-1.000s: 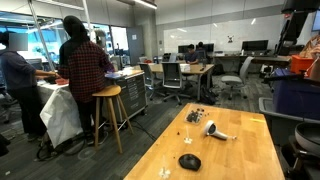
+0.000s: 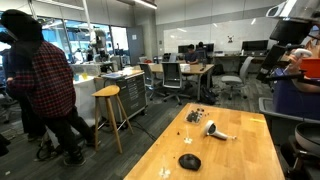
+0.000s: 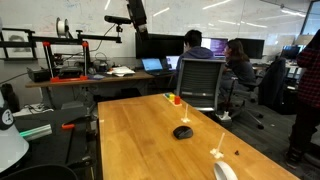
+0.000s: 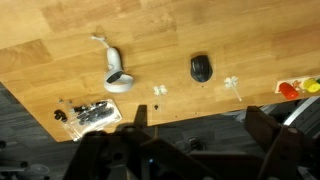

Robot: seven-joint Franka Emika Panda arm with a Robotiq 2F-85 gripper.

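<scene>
My gripper hangs high above the wooden table [image 4: 150, 35], its dark fingers spread wide at the bottom of the wrist view with nothing between them. A black, mouse-like object [image 4: 201, 68] lies on the table near the middle of that view. To its left rests a white handheld device [image 4: 116, 70] with a grey end. Exterior view 1 has the gripper [image 2: 274, 66] at upper right, well clear of the tabletop, and the same black object [image 2: 190, 161] at the front.
Small white pieces [image 4: 232, 83] lie near the table's edge. A clear bag of small dark items [image 4: 92, 115] sits at one corner, red and yellow pieces [image 4: 300, 87] at the other. A wooden stool [image 2: 111, 102] stands beside the table. Much of the tabletop is bare.
The arm at upper right has shifted and tilted, bringing its pale segment into view. The person in the checked shirt has moved left, hiding another person.
</scene>
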